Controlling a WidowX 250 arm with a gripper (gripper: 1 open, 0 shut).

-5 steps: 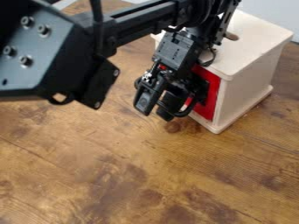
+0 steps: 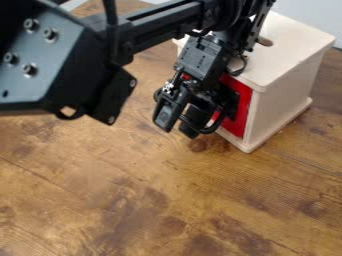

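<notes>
My black gripper [image 2: 190,112] hangs in the middle of the view, angled down against the front of a cream wooden box [image 2: 278,95] with a red panel [image 2: 235,122]. The gripper covers much of the red panel, and its fingers are dark and overlapping, so whether they are open or hold anything is unclear. A small hole in the box top is partly hidden behind the arm.
The wooden floor [image 2: 120,190] is clear to the left and in front of the box. A white surface stands behind the box at the upper right. The arm spans the upper left of the view.
</notes>
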